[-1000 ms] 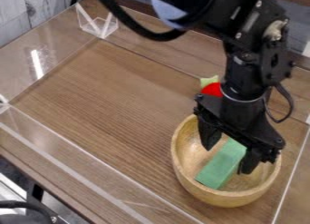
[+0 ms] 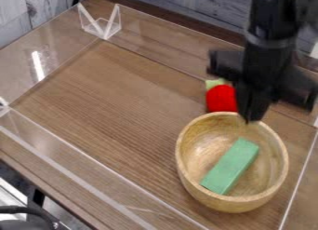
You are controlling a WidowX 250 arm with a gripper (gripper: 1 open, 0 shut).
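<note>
A tan round bowl (image 2: 199,182) stands at the lower right, holding a green rectangular block (image 2: 229,168). Behind the bowl lies a red object (image 2: 221,97) with a pale green piece beside it. The dark gripper (image 2: 233,70) hangs above the red object and the bowl's far rim, several black fingers pointing down; its fingertips are blurred, and nothing clearly shows between them.
A white wire-like holder (image 2: 100,20) stands at the back left. The wooden table (image 2: 99,113) is clear through its middle and left. Dark cables lie at the bottom left edge.
The gripper has risen from over the green block in the bowl to above and behind the bowl, leaving the block lying in the bowl.
</note>
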